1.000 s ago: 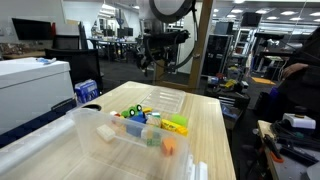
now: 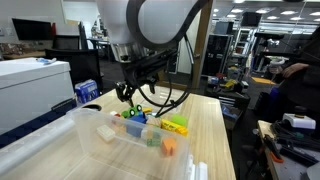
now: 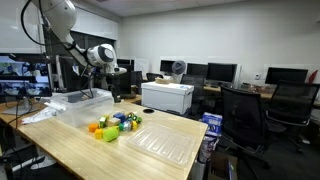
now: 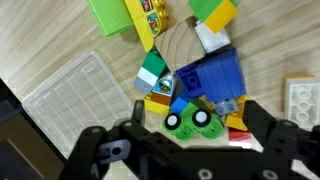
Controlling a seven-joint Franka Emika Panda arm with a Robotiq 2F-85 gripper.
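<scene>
My gripper (image 2: pixel 134 92) hangs open above the pile of toy blocks, with nothing held. In the wrist view its black fingers (image 4: pixel 127 138) stand apart at the lower edge. Between and ahead of them lie a blue block (image 4: pixel 222 74), a round wooden piece (image 4: pixel 180 44) and a green piece with dark wheel-like discs (image 4: pixel 193 126). Small coloured bricks (image 4: pixel 160 86) sit beside the wooden piece. Farther up are a yellow brick (image 4: pixel 148 24) and a bright green brick (image 4: pixel 108 14). A pale studded brick (image 4: pixel 300 100) lies to the right.
A clear plastic bin (image 2: pixel 130 158) with some blocks behind it stands on the near side in exterior view 1. Beyond the pile, a flat translucent tray (image 3: pixel 165 143) lies on the wooden table (image 3: pixel 100 157). A white box (image 3: pixel 166 96) stands at the table's back.
The arm has swung toward the camera and to the left in exterior view 1, bringing my gripper lower over the pile. The blocks and bin look unmoved.
</scene>
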